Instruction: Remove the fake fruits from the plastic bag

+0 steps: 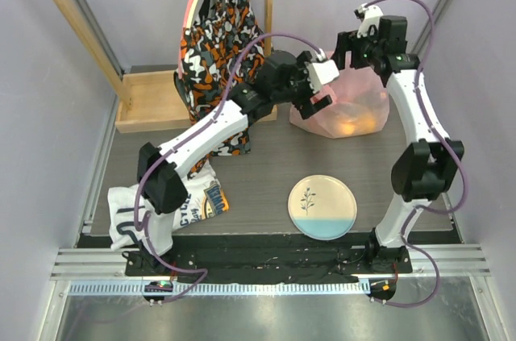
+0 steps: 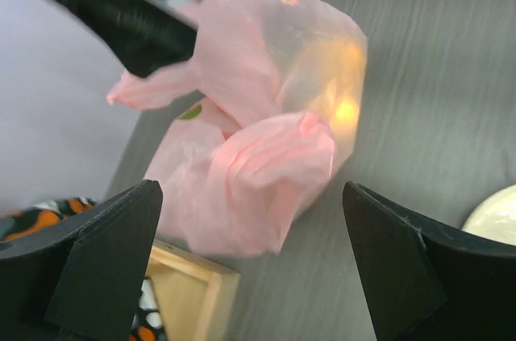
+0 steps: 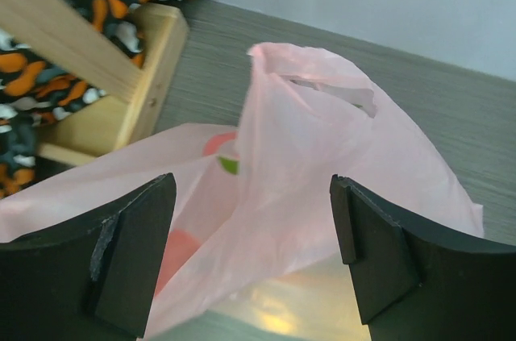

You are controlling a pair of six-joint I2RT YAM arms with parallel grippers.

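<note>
A translucent pink plastic bag (image 1: 359,103) stands at the back right, its upper part crumpled. Yellow fruit (image 1: 355,126) glows through its wall; in the right wrist view a red fruit (image 3: 179,254) and a bit of green (image 3: 228,165) show past the folds. My left gripper (image 1: 319,87) is open at the bag's left side, with a pink fold (image 2: 274,151) ahead of its spread fingers. Over the bag's back part, my right gripper (image 1: 348,52) hangs open, and pink film (image 3: 266,131) lies ahead of its fingers. Whether either touches the bag is unclear.
A patterned cloth (image 1: 214,51) hangs from a wooden rack with a tray base (image 1: 149,103), close to the left arm. The round plate (image 1: 322,208) lies at front centre and a white printed cloth (image 1: 189,200) at front left. Bare table separates plate and bag.
</note>
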